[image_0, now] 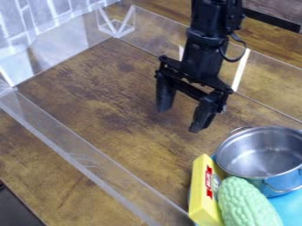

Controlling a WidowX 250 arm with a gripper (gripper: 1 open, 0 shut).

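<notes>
My black gripper [186,106] hangs over the wooden floor [88,106] of the clear-walled enclosure, upper middle of the view, with its two dark fingers spread apart and pointing down. I see nothing between them. A steel pot [260,159] stands at the right, below and right of the gripper. In front of it lie a yellow box [203,190] with a red label and a pale green textured object [245,203], at the bottom right.
A blue surface [289,211] shows under the pot and green object. Clear plastic walls [77,159] border the floor. The left and middle of the floor are free.
</notes>
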